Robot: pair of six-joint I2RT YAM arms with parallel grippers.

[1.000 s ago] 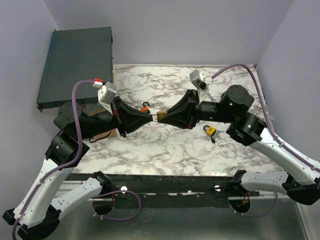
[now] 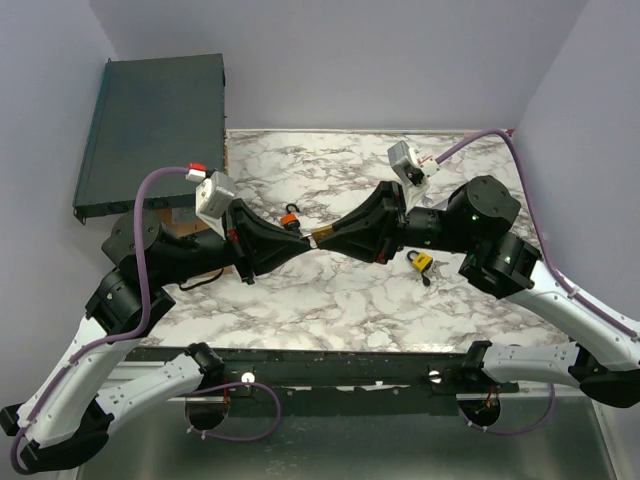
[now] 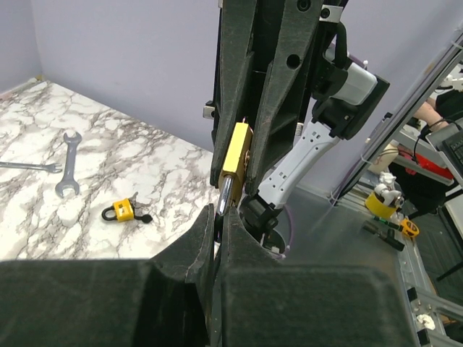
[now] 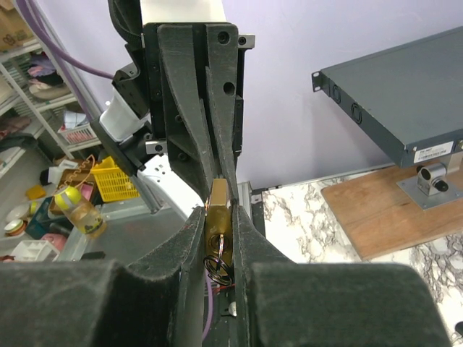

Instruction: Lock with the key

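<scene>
A small brass padlock (image 2: 322,234) hangs above the table between the two arms. My right gripper (image 2: 332,238) is shut on its yellow body (image 3: 236,152). Its silver shackle (image 3: 225,194) points towards my left gripper, whose fingers are shut. The left fingertips meet the shackle's end; whether they pinch it or only press on it is hard to tell. From the right wrist view, the brass body (image 4: 218,215) lies between my right gripper's fingertips, with a wire ring (image 4: 217,269) at its near end. Its key is mostly hidden.
On the marble table lie a yellow padlock (image 2: 421,262), an orange padlock (image 2: 290,219) and a wrench (image 3: 69,163). At the back left a dark metal box (image 2: 160,130) stands above a wooden board (image 4: 391,210). The table's front middle is clear.
Both arms have shifted slightly. The pale stretch of shackle between the left fingertips and the padlock body looks shorter in the top view than before. The loose padlocks stay put.
</scene>
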